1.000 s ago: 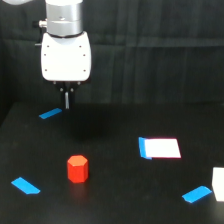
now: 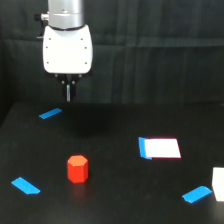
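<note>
An orange-red hexagonal block (image 2: 77,169) stands on the dark table in the front left part of the view. My gripper (image 2: 69,97) hangs from the white arm housing (image 2: 67,51) at the upper left, pointing down, well behind the block and apart from it. Its fingers look small and close together against the black backdrop, so their gap is hard to make out. Nothing shows hanging from them.
Blue tape strips lie at the left back (image 2: 50,114), left front (image 2: 25,186) and right front (image 2: 196,194). A white rectangle (image 2: 162,148) with red and blue edges lies right of centre. Another white piece (image 2: 218,184) is cut off at the right edge. The table's middle is bare.
My arm and gripper have shifted slightly up and to the right in the view. The block and the pieces on the table stay where they were.
</note>
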